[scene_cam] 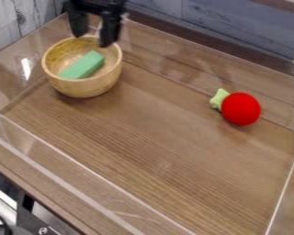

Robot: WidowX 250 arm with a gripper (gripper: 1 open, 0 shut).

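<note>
My dark gripper [93, 29] is at the top left, just behind a round wooden bowl [82, 87]; it is blurred, its fingers pointing down toward the bowl's back rim, and looks open. A green block [82, 64] lies inside the bowl. On the right of the table, a red ball-like object [242, 108] lies with a small pale green piece [219, 95] at its upper left side, perhaps part of it.
The wooden table [162, 165] is clear in the middle and front. A pale wall edge runs along the back right and at the far left.
</note>
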